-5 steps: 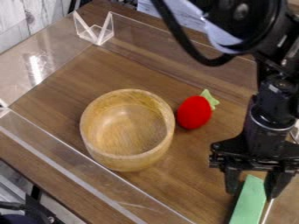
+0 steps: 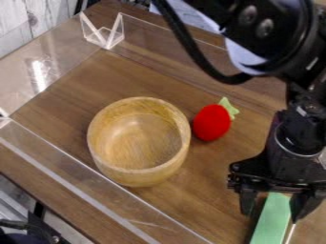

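Note:
My black gripper [image 2: 274,198] is low at the right, directly over the upper end of a green flat object [image 2: 270,227] that runs off the bottom edge. Its fingers look apart; whether they touch or surround the green object is unclear. A red round object [image 2: 212,123] with a green leaf-like top lies left of the gripper and higher up in the view. A wooden bowl [image 2: 137,167] sits at the centre left.
A clear plastic holder [image 2: 102,31] stands at the top left. Transparent edges run along the lower left and across the top. The wooden table [image 2: 71,100] is bare left of the bowl.
The gripper's fingertips have shifted slightly over the green object since a second ago, and the arm's upper part has moved a little. The bowl and red object are unmoved.

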